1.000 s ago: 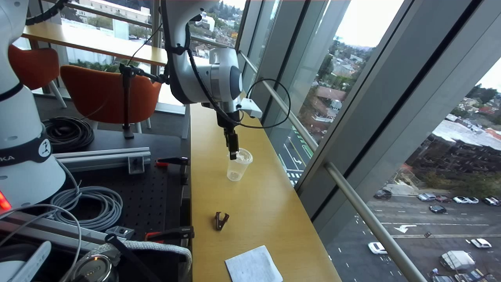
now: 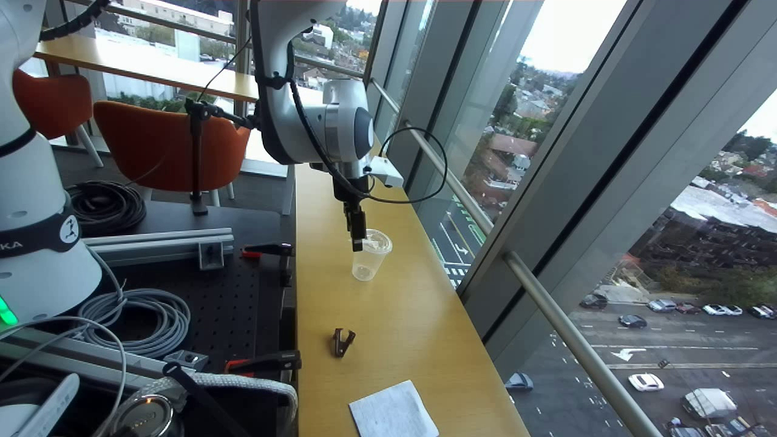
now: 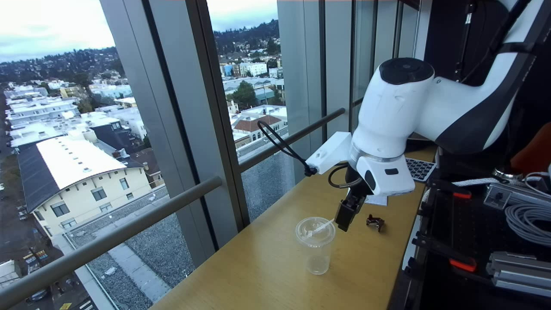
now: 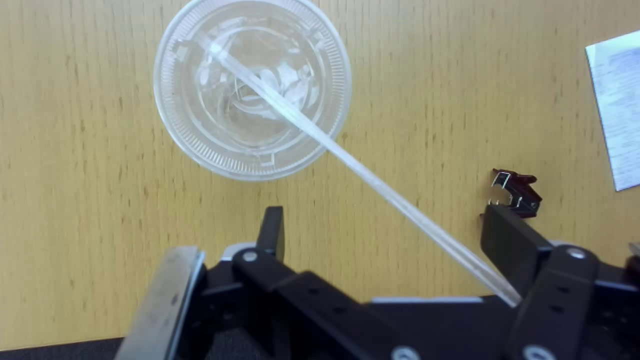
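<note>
A clear plastic cup [image 4: 252,162] with a lid stands upright on the wooden table, its lid facing the camera in the wrist view. From the lid a translucent straw [image 4: 384,189] slants out toward the right finger, crossing the space between my fingers in that view. My gripper is open, its fingers wide apart and not closed on anything. In exterior view 2 the fingertips [image 3: 345,217] are beside the lid near the straw's end. Whether the straw touches the right finger is unclear.
A dark staple remover [image 2: 342,342] and a sheet of paper [image 2: 394,411] lie on the table [image 2: 328,291]. A metal rail [image 2: 561,328] runs along the windows, and clamps [image 2: 266,363] line the opposite edge. Bare tabletop surrounds the cup.
My gripper has shifted slightly down and left in exterior view 1. The light on the robot's base went from red to green. The cup has not moved.
</note>
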